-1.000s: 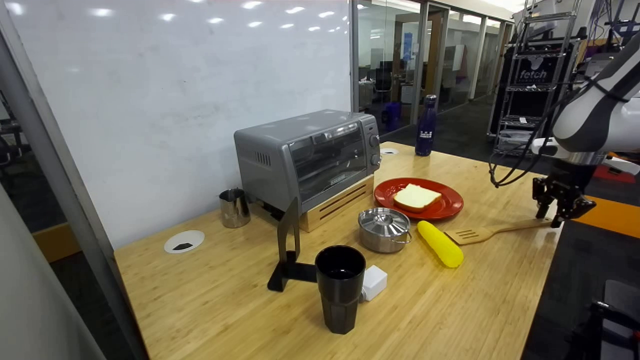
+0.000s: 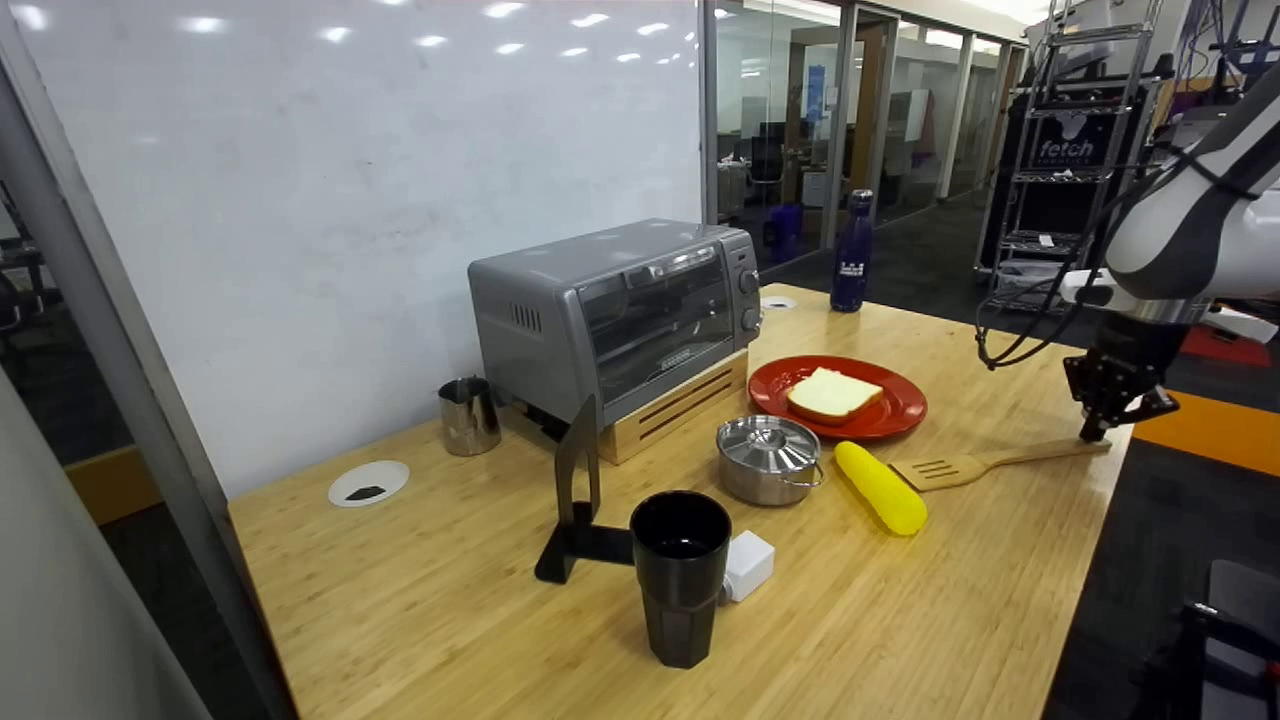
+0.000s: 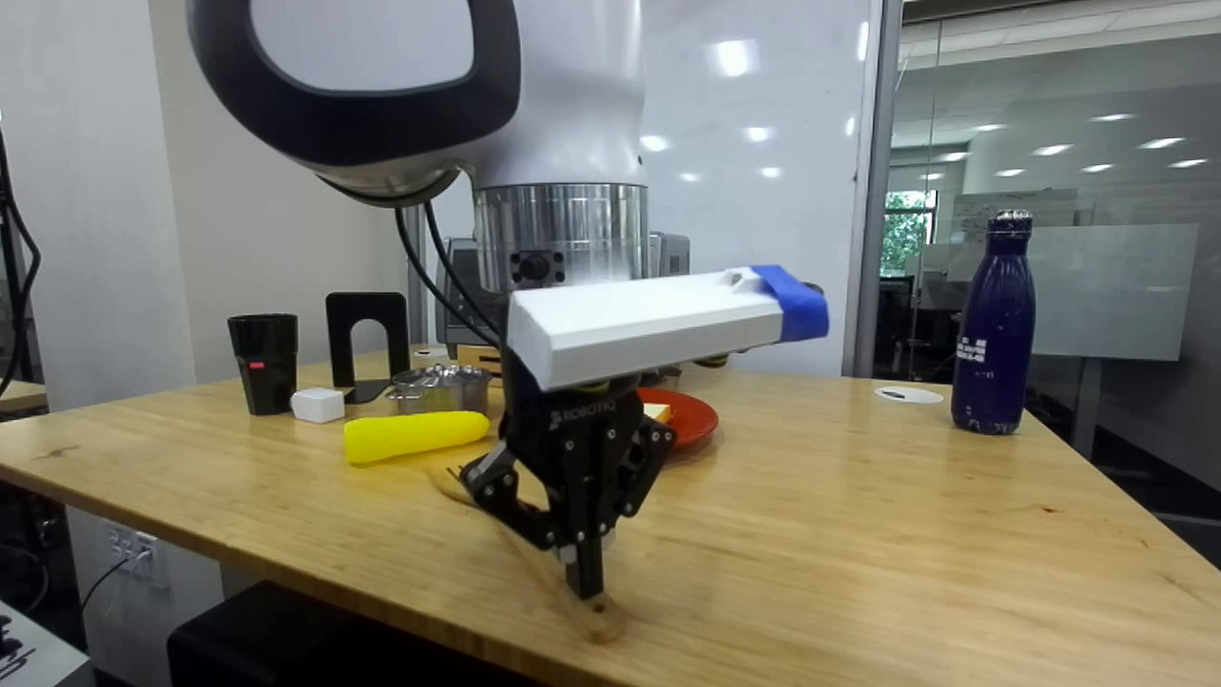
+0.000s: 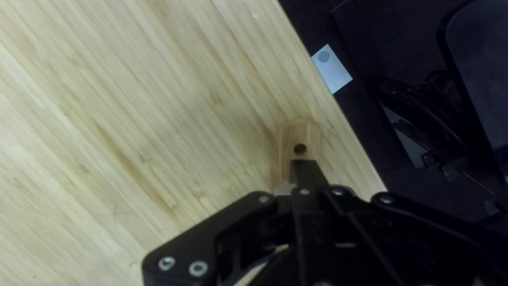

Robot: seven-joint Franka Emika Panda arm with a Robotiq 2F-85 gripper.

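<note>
A wooden spatula (image 2: 942,470) lies flat on the table, its handle pointing to the table edge. Over the end of that handle, my gripper (image 2: 1093,434) points straight down. Its fingers are together, and nothing shows between them. In exterior view 2 the gripper (image 3: 587,590) has its tips right at the spatula handle (image 3: 604,622); whether they touch it I cannot tell. The wrist view shows the handle's holed end (image 4: 300,132) sticking out past the closed gripper, flat against the wood. The rest of the handle is hidden there by the gripper.
A yellow squash-like object (image 2: 882,488) lies by the spatula blade. Farther off are a lidded pot (image 2: 768,462), a red plate (image 2: 906,414) with bread (image 2: 834,394), a toaster oven (image 2: 540,318), a black cup (image 2: 680,582) and a blue bottle (image 2: 852,258). The table edge is close.
A second ago the fingers were spread to both sides of the handle; now they are together. The spatula lies where it was.
</note>
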